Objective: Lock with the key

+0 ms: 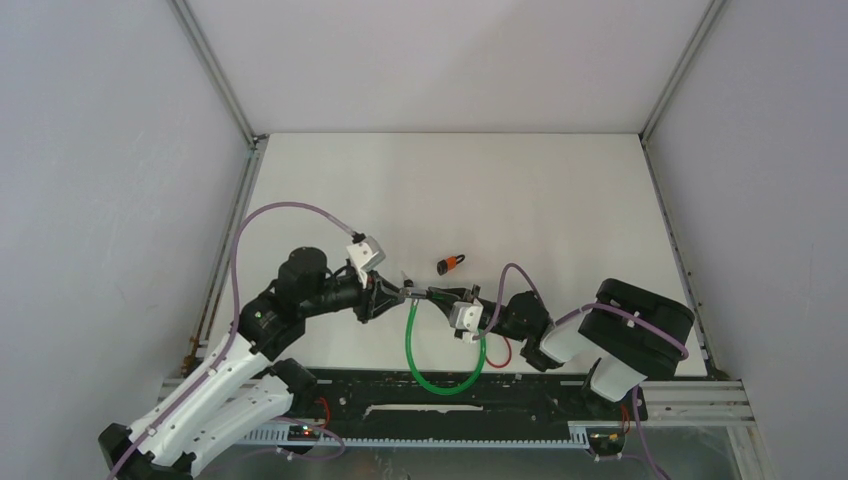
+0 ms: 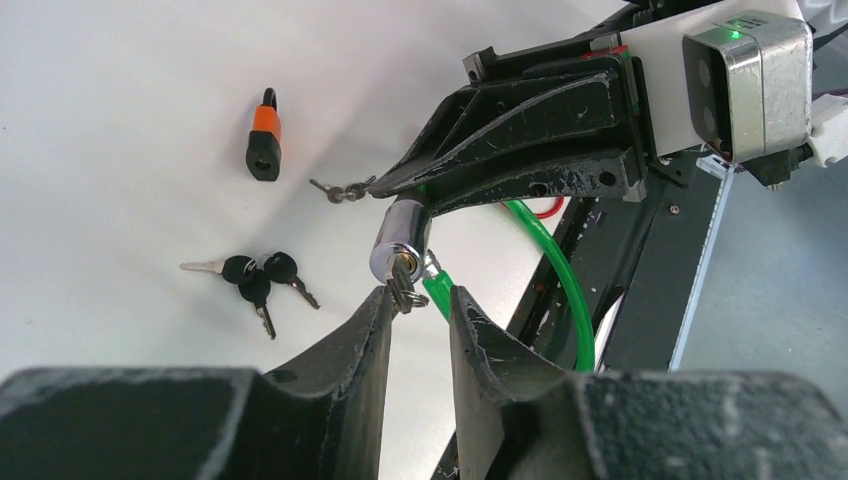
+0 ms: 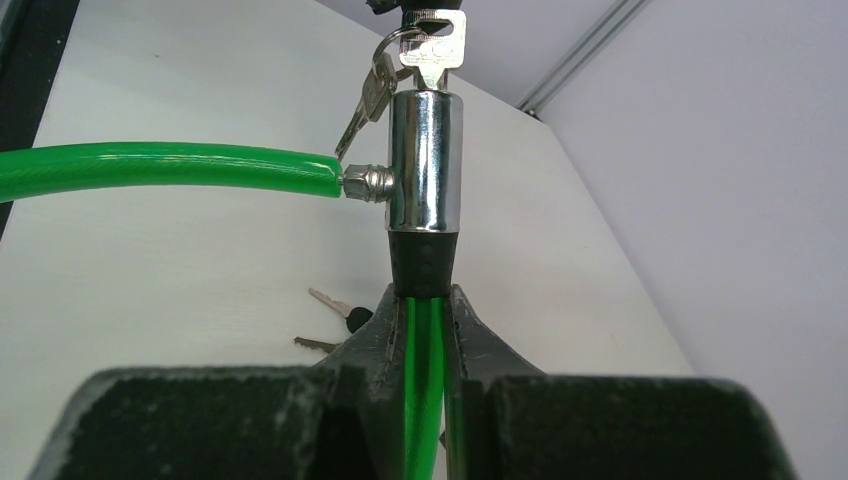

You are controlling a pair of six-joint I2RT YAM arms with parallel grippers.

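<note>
A green cable lock has a chrome cylinder point(image 3: 425, 160) with a black sleeve point(image 3: 422, 262). My right gripper is shut on the lock by the green cable just below that sleeve. A silver key point(image 3: 435, 45) stands in the cylinder's end; a second key point(image 3: 377, 90) dangles from its ring. Facing that end, my left gripper is open, its two fingers apart with the table showing between them. In the left wrist view the inserted key point(image 2: 401, 278) is just ahead of the left fingertip. How far the key is turned, I cannot tell.
An orange and black padlock point(image 2: 264, 142) lies on the table. Black-headed keys point(image 2: 256, 280) are grouped nearby, and small keys point(image 2: 340, 191) lie near the right gripper's fingers. The green cable point(image 1: 445, 389) loops over the table's front edge. The back of the table is clear.
</note>
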